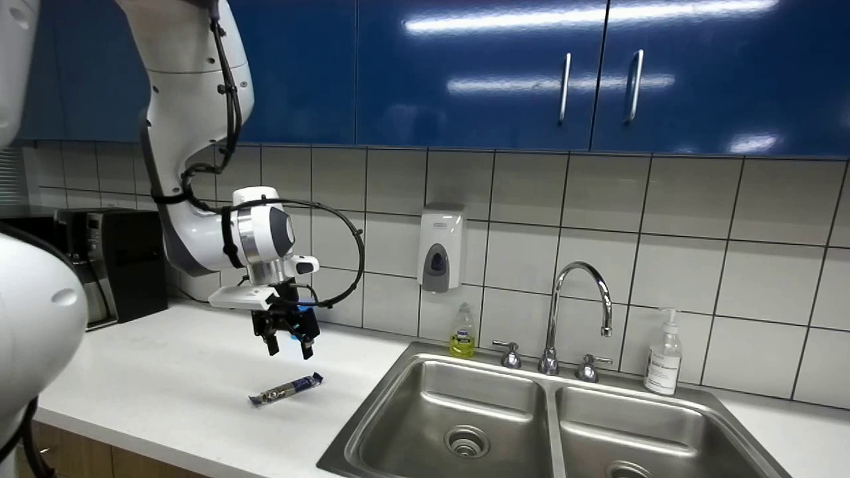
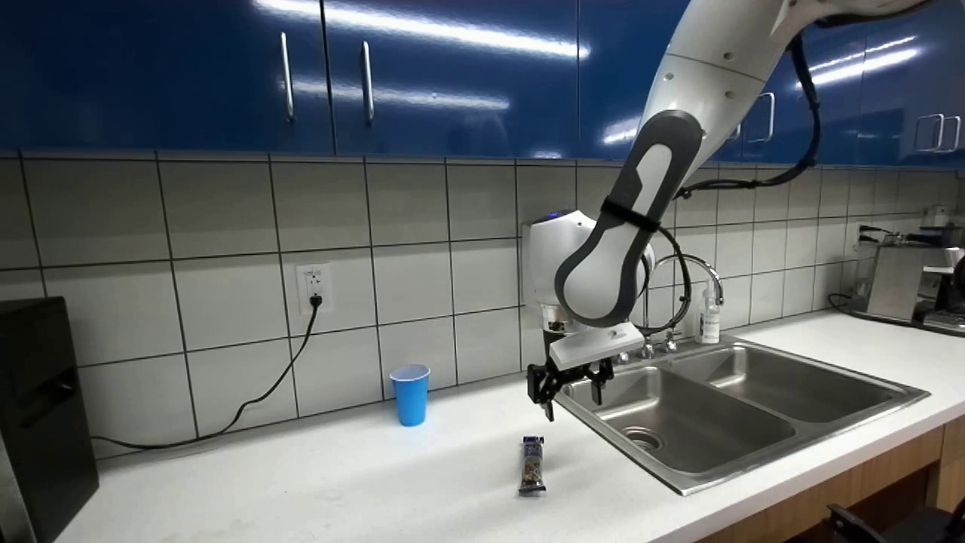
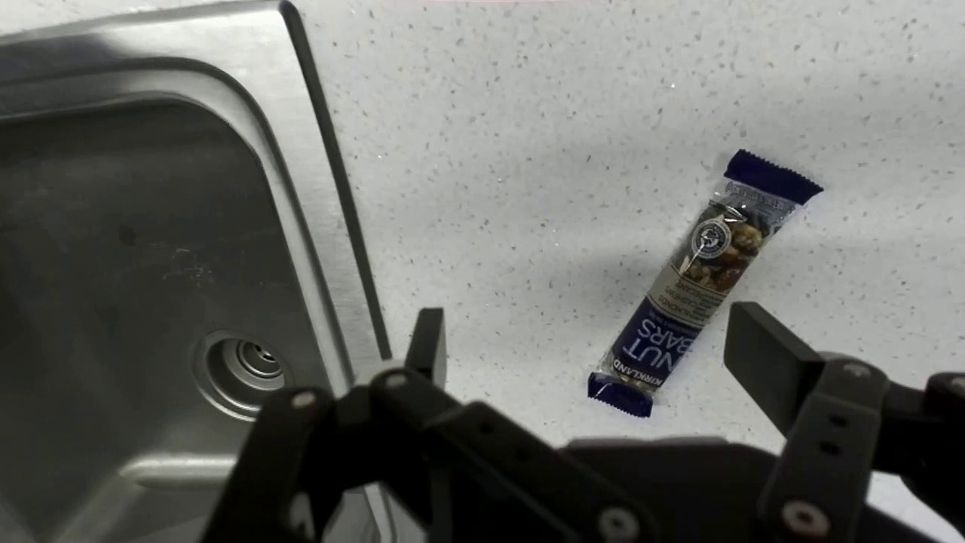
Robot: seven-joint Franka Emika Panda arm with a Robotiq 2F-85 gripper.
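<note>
A nut bar in a blue and clear wrapper (image 1: 286,390) lies flat on the white counter, left of the sink. The second exterior view has the nut bar (image 2: 533,466) in front of and below the gripper. My gripper (image 1: 291,350) hangs above the counter, open and empty, with its fingers pointing down. From the wrist, the nut bar (image 3: 692,288) lies at a slant, its lower end between the two spread fingertips in the picture and its upper end farther off. The gripper is apart from it.
A double steel sink (image 1: 550,414) borders the bar's right side, with a faucet (image 1: 550,318) behind. By the wall stands a blue cup (image 2: 411,395). A black coffee maker (image 1: 111,263) occupies the counter's far left. The counter around the bar is clear.
</note>
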